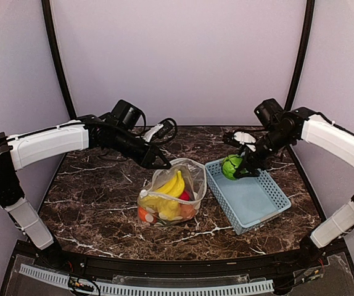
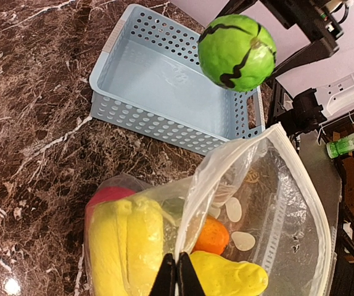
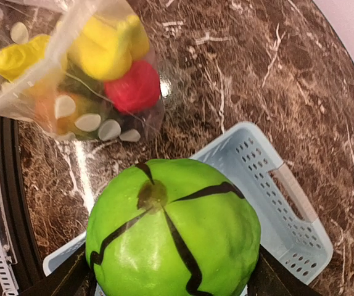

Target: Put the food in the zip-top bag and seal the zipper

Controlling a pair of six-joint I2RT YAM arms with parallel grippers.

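A green, black-striped toy watermelon (image 3: pixel 174 228) is in the air above the basket, my right gripper (image 1: pixel 242 169) shut around it. In the left wrist view the watermelon (image 2: pixel 237 52) hangs over the basket's far right part. The clear zip bag (image 1: pixel 192 176) stands with its mouth spread wide. Inside it are bananas (image 1: pixel 176 185), a yellow pepper-like piece (image 2: pixel 229 274), an orange piece (image 2: pixel 213 236) and a red piece (image 3: pixel 132 86). My left gripper is shut on the bag's rim, holding it up.
The light blue perforated basket (image 1: pixel 264 217) sits right of the bag, its visible floor empty. Dark marble table (image 1: pixel 97 191) lies bare on the left. A green bottle (image 2: pixel 345 145) is off beyond the table.
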